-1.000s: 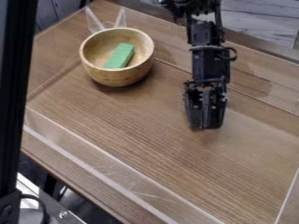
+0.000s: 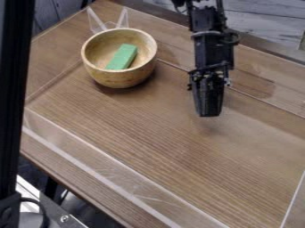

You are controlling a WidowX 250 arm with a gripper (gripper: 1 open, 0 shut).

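The black gripper (image 2: 209,105) hangs point-down over the bare middle-right of the wooden table, shut, with nothing visible between its fingers. To its left, apart from it, a wooden bowl (image 2: 114,76) holds a green block (image 2: 121,57).
The wooden table (image 2: 155,160) is clear in the front and to the right. Clear strips (image 2: 84,160) run along its left edge. Behind the bowl is a clear, V-shaped plastic piece. A black post stands at the far left, with grey planks behind the table.
Over the last second the gripper has risen toward the back of the table, away from the front. The bowl and the green block have not moved.
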